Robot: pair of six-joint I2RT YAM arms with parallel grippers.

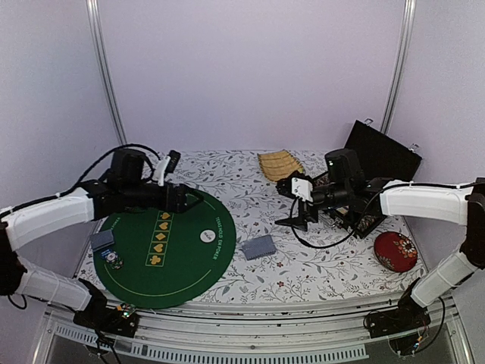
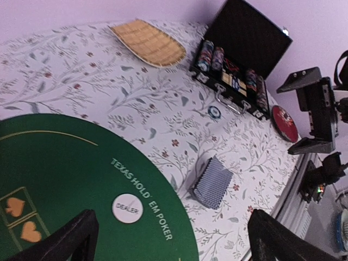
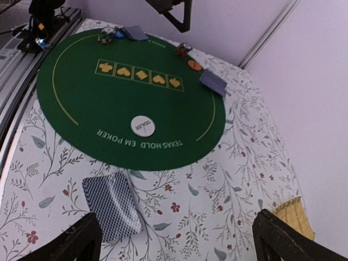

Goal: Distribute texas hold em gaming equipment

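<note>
The green poker mat (image 1: 193,265) lies on the left side of the table, with a white dealer disc (image 2: 127,208) on it. My left gripper (image 1: 188,199) hangs open above the mat's far part, empty. A blue-backed card stack (image 1: 101,240) and several chips (image 1: 112,259) sit at the mat's left edge. More chips (image 3: 194,65) and another card stack (image 3: 213,82) show at its far edge in the right wrist view. Right of the mat, a third card stack (image 1: 259,247) rests on the table. My right gripper (image 1: 283,205) is open over the table, holding nothing.
An open black chip case (image 2: 231,89) stands at the right, several chips inside. One loose chip (image 2: 215,112) lies in front of it. A tan woven mat (image 1: 279,164) is at the back, a red round object (image 1: 395,251) at the right edge. The table's middle is mostly bare.
</note>
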